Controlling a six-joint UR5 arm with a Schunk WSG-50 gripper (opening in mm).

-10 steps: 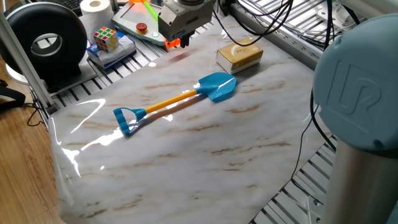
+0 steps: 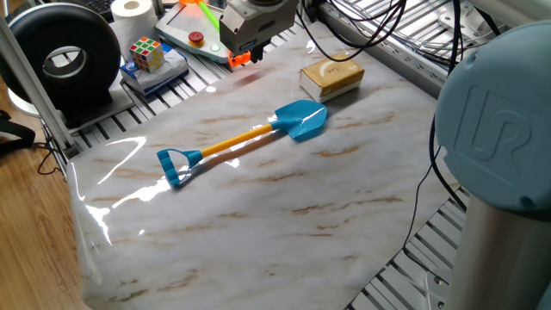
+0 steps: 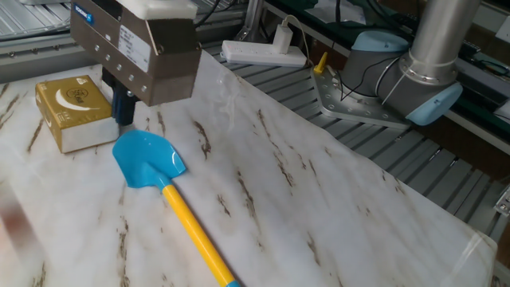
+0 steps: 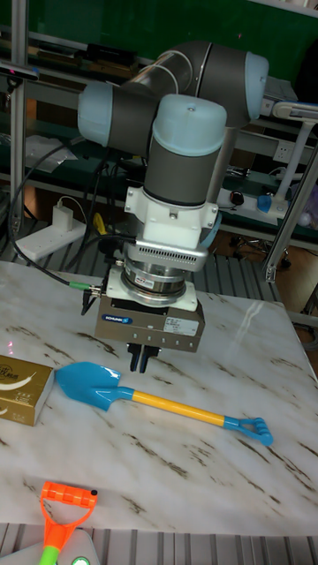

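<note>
A toy shovel with a blue blade (image 2: 301, 119), yellow shaft (image 2: 237, 140) and blue grip (image 2: 175, 165) lies flat on the marble-patterned table (image 2: 258, 232). My gripper (image 4: 140, 358) hangs above the tabletop, pointing down, apart from the shovel. Its dark fingers stand close together at the middle of the grey body, with nothing visible between them. In exterior view 2 the fingers (image 3: 122, 105) appear just behind the blade (image 3: 145, 159), and the gold-and-white box (image 3: 76, 113) sits to their left. Exterior view 1 shows the gripper toward the table's back edge.
In exterior view 1, a Rubik's cube (image 2: 147, 53) rests on a blue-and-white pack (image 2: 155, 74) off the table's left side, near a black ring (image 2: 62, 53). An orange-handled toy (image 4: 68, 504) lies beyond the table edge. Much of the tabletop is clear.
My gripper is close to where it was a second ago in exterior view 1. The shovel and box have not moved.
</note>
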